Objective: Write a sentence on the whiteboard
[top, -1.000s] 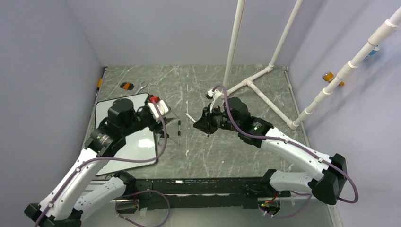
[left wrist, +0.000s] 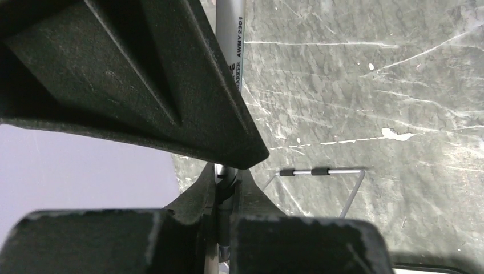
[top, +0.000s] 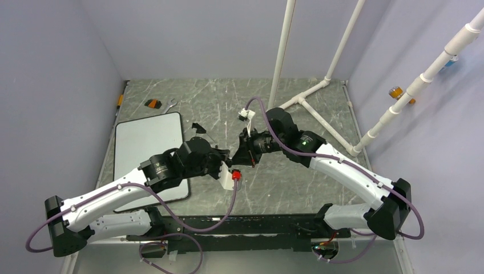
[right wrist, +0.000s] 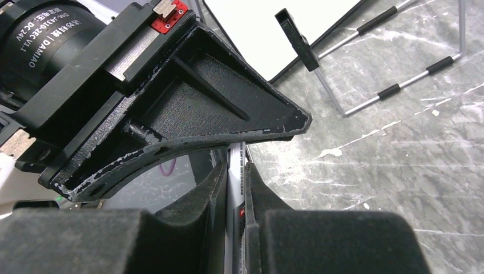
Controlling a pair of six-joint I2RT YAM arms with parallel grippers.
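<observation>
A white marker (left wrist: 229,34) is held between both grippers, which meet near the middle of the table. My left gripper is shut on the marker, as its wrist view shows; my right gripper is shut on the same marker (right wrist: 236,171), one finger of the other gripper lying across it in each wrist view. The whiteboard (top: 140,145) lies flat at the left of the table in the top view, its near part behind the left arm.
A wire stand (right wrist: 416,80) with black sleeves is beside the whiteboard. A wrench (top: 170,104) and an orange-black tool (top: 153,103) lie at the back left. White pipes (top: 319,120) stand at the right. The back middle of the table is clear.
My left gripper has swung right from over the whiteboard to meet the right gripper at the marker. The right gripper has shifted slightly up and left in the top view.
</observation>
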